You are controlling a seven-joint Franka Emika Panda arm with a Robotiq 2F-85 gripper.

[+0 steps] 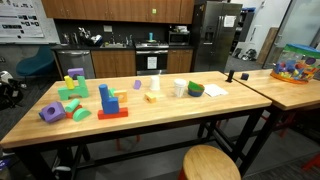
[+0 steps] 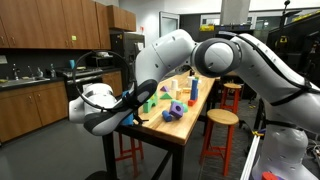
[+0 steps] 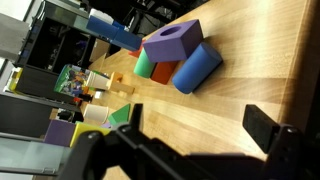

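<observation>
In the wrist view my gripper is open, its two dark fingers wide apart at the bottom edge with bare tabletop visible between them. Farther along the wooden table (image 1: 200, 107) lie a dark blue rounded block (image 3: 197, 68) and a purple block with a hole (image 3: 172, 40), side by side and clear of the fingers. Exterior view 1 has the purple block (image 1: 52, 114) near the table's left end, and an upright blue piece (image 1: 104, 97) with a red piece (image 1: 113, 114) at its foot. My arm (image 2: 215, 55) reaches over to the table's end.
Green pieces (image 1: 73, 91) stand at the table's left end. White cups (image 1: 180, 88) and a green bowl (image 1: 195, 89) are near its middle; much of the right side is bare. A round stool (image 1: 211, 163) stands in front.
</observation>
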